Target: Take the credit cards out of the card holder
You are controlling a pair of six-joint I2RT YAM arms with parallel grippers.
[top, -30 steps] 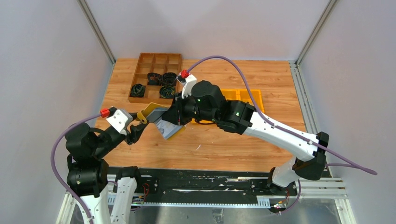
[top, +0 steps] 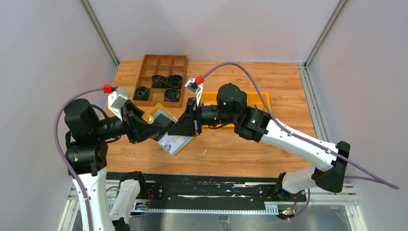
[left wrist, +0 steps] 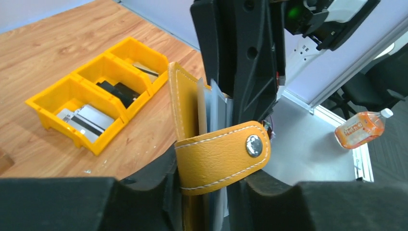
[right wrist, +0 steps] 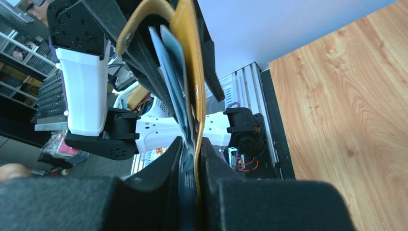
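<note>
The mustard-yellow card holder [top: 179, 143] hangs above the table between the two arms, its clear sleeves in a grey-white stack. My right gripper is shut on it, with the sleeves and yellow cover pressed between the fingers. From the other side, my left gripper straddles the holder; the gripper is part open, with one finger on each side. The snap strap [left wrist: 221, 156] curls across in front of the sleeves in the left wrist view. Whether cards sit inside the sleeves I cannot tell; the gripped parts are hidden.
A yellow three-part bin [left wrist: 98, 94] holds grey and black items; in the top view the right arm partly covers it. A wooden compartment tray [top: 160, 70] with dark coiled cables stands at the back left. The table's right side [top: 284, 120] is clear.
My left gripper has moved right, over more of the holder, close to the right gripper. The right gripper and holder have shifted slightly right.
</note>
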